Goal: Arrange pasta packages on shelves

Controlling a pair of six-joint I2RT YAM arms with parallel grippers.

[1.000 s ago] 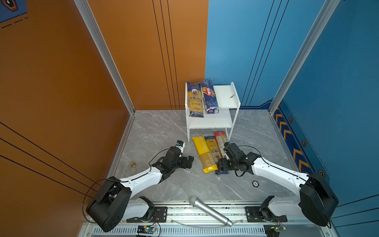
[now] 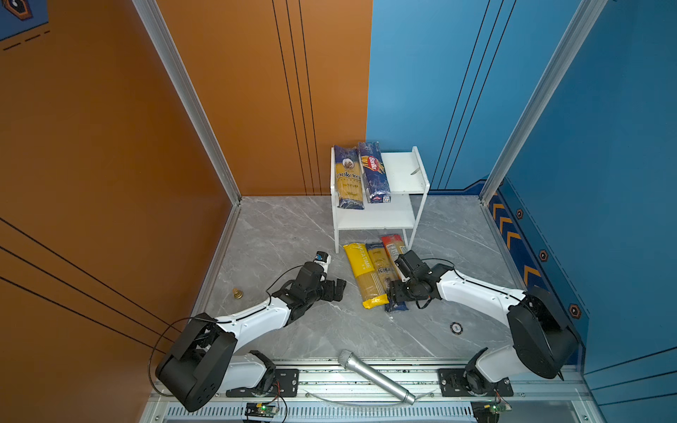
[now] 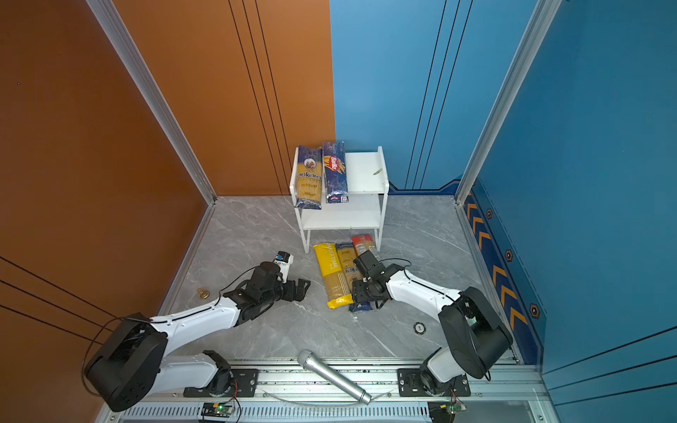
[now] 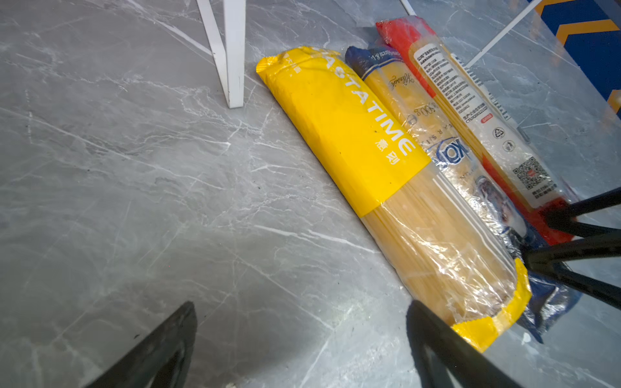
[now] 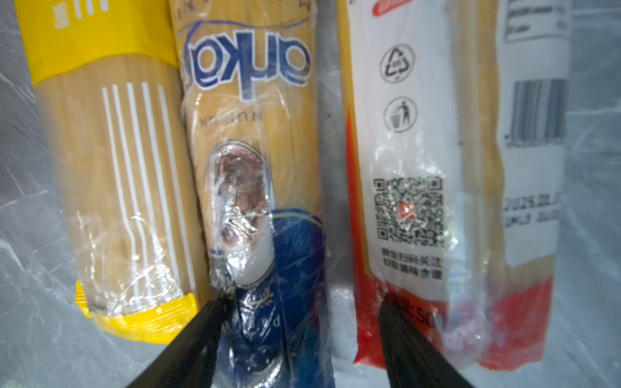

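Three pasta packs lie side by side on the floor before the white shelf: a yellow one, a blue-and-gold one and a red one. Two packs rest on the upper shelf, a gold-and-blue and a dark blue. My right gripper is over the near end of the middle pack, fingers apart on either side of it. My left gripper stands open left of the packs, floor between its fingers.
The upper shelf's right side and the lower shelf show bare space. Small round objects lie on the floor at left and right. A metal tube lies across the front rail.
My right arm has shifted slightly over the packs, moving left and back a little over the last second. The left arm and packs look unchanged.
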